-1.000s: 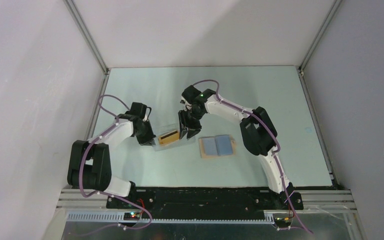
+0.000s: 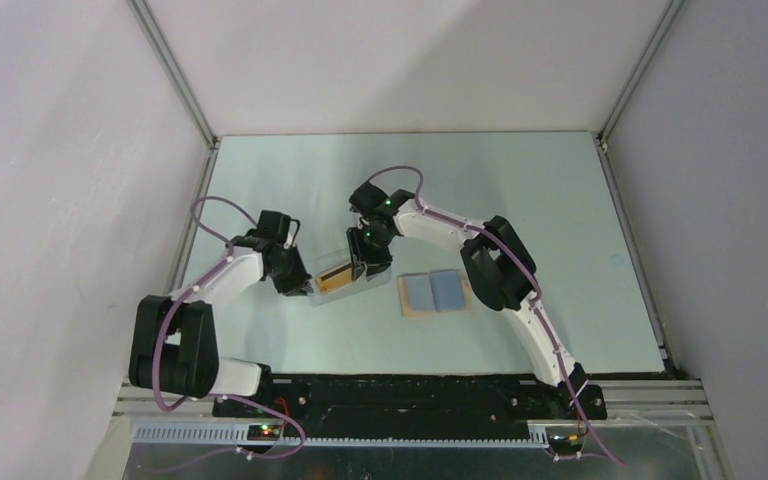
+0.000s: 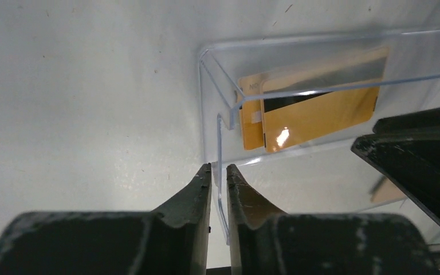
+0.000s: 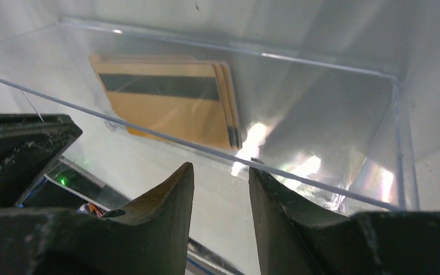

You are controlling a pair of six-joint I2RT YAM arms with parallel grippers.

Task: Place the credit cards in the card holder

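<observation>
Gold cards with a dark stripe (image 2: pixel 334 279) (image 3: pixel 315 120) (image 4: pixel 166 106) lie stacked inside a clear acrylic box (image 3: pixel 332 40) (image 4: pixel 397 126). At the box's left end, my left gripper (image 2: pixel 300 285) has its fingertips on either side of the thin clear wall, slightly parted. My right gripper (image 2: pixel 370 262) stands open over the box's right part, beside its near long edge, with no card between its fingers. Whether either finger touches the box is hard to tell.
A wooden board (image 2: pixel 408 306) with two blue-grey pads lies right of the box. The back and right of the table are clear.
My right gripper and arm have moved a little to the left. The left arm has shifted slightly downward in the top view since a second ago, along with the box.
</observation>
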